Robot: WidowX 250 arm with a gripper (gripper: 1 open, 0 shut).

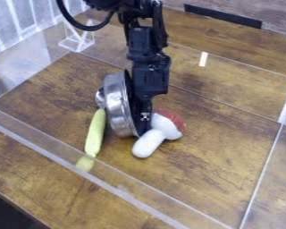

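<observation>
The black robot arm reaches down from the top centre to a steel pot or bowl (119,111) standing tilted on its side. My gripper (140,120) is low at the pot's right, partly hidden by it and dark, so its fingertips are hard to make out. A pale yellow-green elongated vegetable (94,134) lies left of the pot. A white elongated object (149,143) and a reddish round object (171,120) lie at its lower right, close by the gripper.
The wooden table (229,98) is clear on the right and at the left. Clear panels or edges run along the left and front. A small white strip (203,59) is at the upper right.
</observation>
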